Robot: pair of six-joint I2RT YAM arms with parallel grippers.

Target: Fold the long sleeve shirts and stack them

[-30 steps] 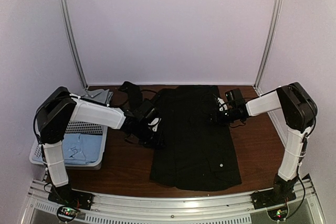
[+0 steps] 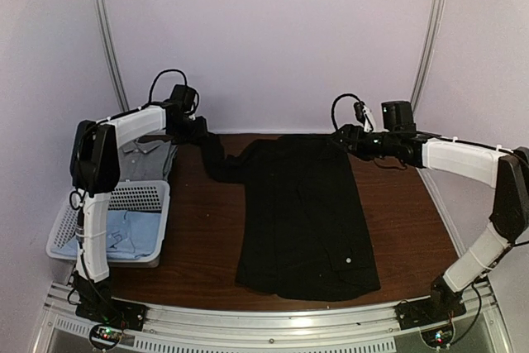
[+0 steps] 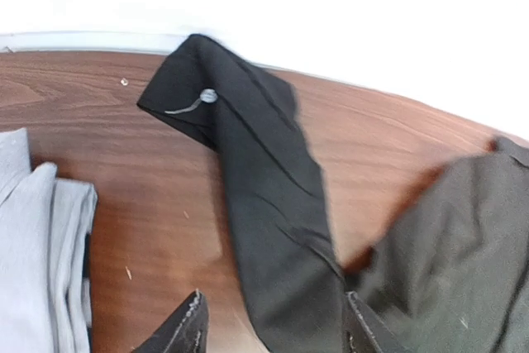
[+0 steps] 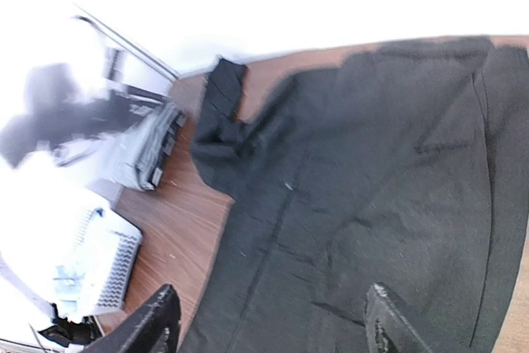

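Observation:
A black long sleeve shirt (image 2: 306, 221) lies on the brown table, its right side straight and its left sleeve (image 3: 264, 179) sticking out to the upper left. The cuff (image 3: 186, 93) of that sleeve points at the back wall. Above the sleeve, apart from the cloth, my left gripper is open with nothing between its fingers. My right gripper hovers over the shirt's upper right part, its fingers apart and no cloth between them.
At the left stands a white basket (image 2: 157, 196) with folded light blue cloth (image 2: 132, 233) inside. Behind it lies a grey folded garment (image 2: 145, 163). Bare table (image 2: 202, 245) shows on both sides of the shirt.
My left gripper has moved up and left, from the shirt's left edge to near the cuff. The right gripper has shifted slightly toward the back. The shirt's body stays in place.

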